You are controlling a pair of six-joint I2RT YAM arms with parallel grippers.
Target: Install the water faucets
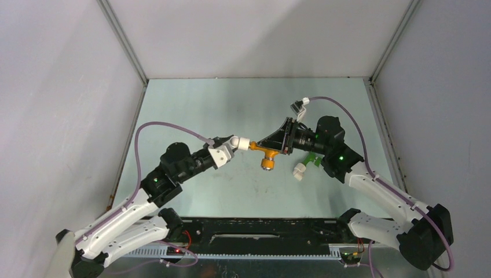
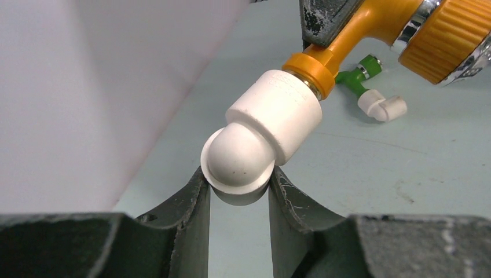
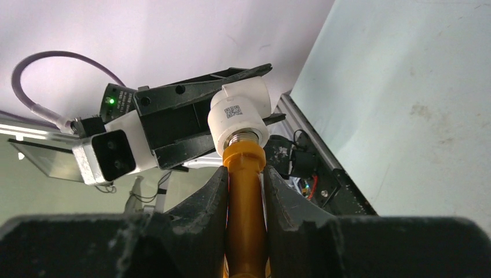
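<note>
An orange tee fitting point(image 1: 267, 161) with a knurled, chrome-banded branch hangs from my right gripper, which is shut on it. A white elbow fitting is joined to the tee's end, with some silver thread showing in the right wrist view. My left gripper has its fingertips at the elbow's rounded end; in the right wrist view its fingers lie on either side of that fitting. A second faucet piece, green point(image 2: 360, 78) with a white elbow point(image 2: 379, 107), lies on the board in front of the right gripper.
The pale board point(image 1: 220, 98) is clear at the back, left and front middle. Walls enclose it at the back and both sides. A dark rail point(image 1: 260, 226) runs along the front edge.
</note>
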